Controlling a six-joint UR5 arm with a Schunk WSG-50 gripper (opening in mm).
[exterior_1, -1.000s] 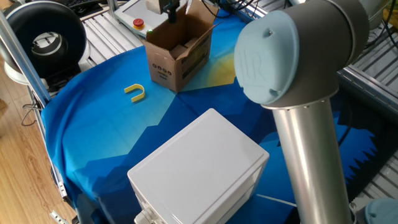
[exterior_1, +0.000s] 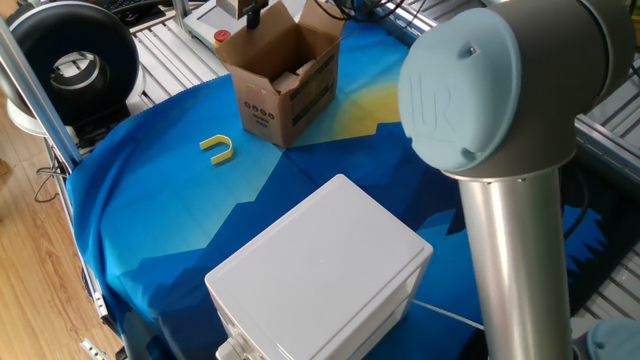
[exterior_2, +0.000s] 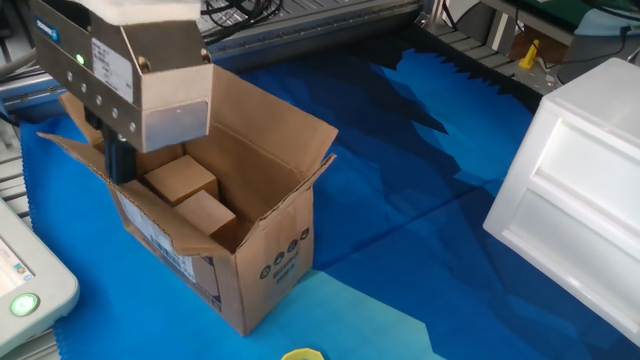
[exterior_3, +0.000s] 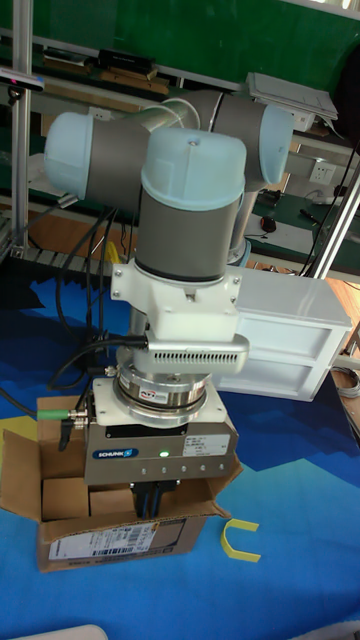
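An open cardboard box (exterior_2: 275, 290) stands on the blue cloth, its flaps spread and two smaller brown boxes (exterior_2: 183, 180) inside. My gripper (exterior_2: 120, 168) points down at the box's side nearest the control pendant. Its black fingers (exterior_2: 122, 160) are at the inner side of a flap (exterior_2: 75, 150) that leans outward; whether they touch it is hard to tell. In exterior view 3 the fingers look close together, but their gap is not clear. Nothing shows held between them. A yellow U-shaped strip (exterior_1: 219, 150) lies on the cloth beside the box.
A white drawer cabinet (exterior_1: 320, 265) stands on the cloth, well apart from the box. The pendant (exterior_2: 35, 285) lies at the table edge close to the box. Between box and cabinet the blue cloth (exterior_2: 400, 220) is clear.
My gripper has moved left in exterior view 1, from over the box's opening toward its pendant side. The flap there now leans further outward. The arm's elbow has shifted right.
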